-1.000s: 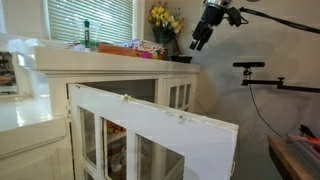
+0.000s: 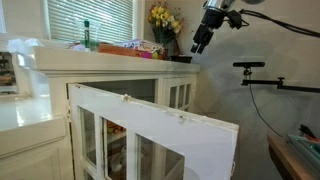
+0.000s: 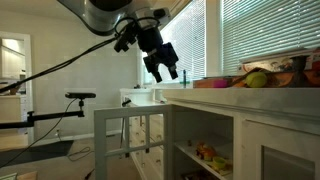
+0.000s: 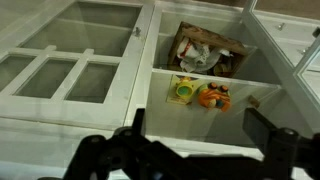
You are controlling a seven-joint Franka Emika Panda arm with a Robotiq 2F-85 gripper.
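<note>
My gripper (image 2: 200,48) hangs high in the room, above and in front of a white cabinet, pointing down. In the wrist view the gripper has its two dark fingers well apart, with nothing held between them. The cabinet door (image 2: 155,122), white with glass panes, stands swung open; in the wrist view this door (image 4: 125,75) fills the left side. Inside the cabinet, small orange toy-like items (image 3: 208,153) rest on a shelf. Seen from above, an orange item (image 4: 213,96) and a green-yellow item (image 4: 184,90) sit side by side.
A wooden box (image 4: 208,52) with crumpled contents lies behind the small items. The countertop (image 2: 100,60) carries a green bottle (image 2: 87,34), boxes and a vase of yellow flowers (image 2: 163,18). The open door's edge juts into the room. Air around the gripper is clear.
Hardly anything differs; the gripper has shifted very slightly, while the door and the countertop items stay put.
</note>
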